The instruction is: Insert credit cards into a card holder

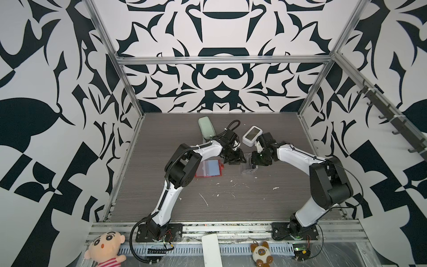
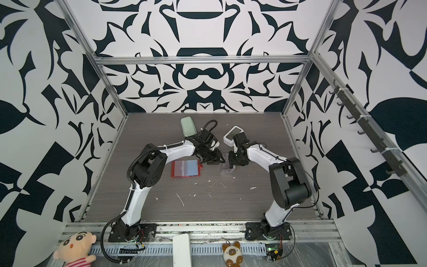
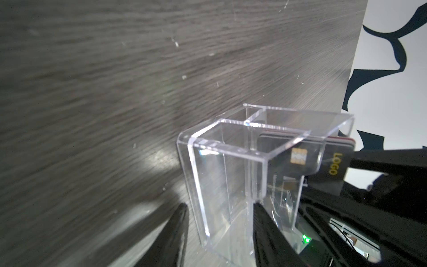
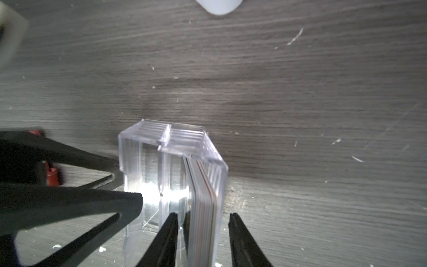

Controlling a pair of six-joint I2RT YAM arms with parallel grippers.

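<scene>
A clear acrylic card holder stands between my two grippers, also visible in the right wrist view (image 4: 133, 164). A stack of cards (image 4: 200, 195) stands in one compartment, a dark card with LOGO (image 3: 335, 162) facing the left wrist camera. My left gripper is open at the holder, its fingertips in front of the clear wall. My right gripper is part open, with its fingertips either side of the card end of the holder; whether it touches them I cannot tell.
A red tray with cards (image 1: 209, 168) lies left of the holder. A green case (image 1: 206, 126) and a white device (image 1: 252, 135) lie behind the grippers. The table's front area is clear apart from small scraps.
</scene>
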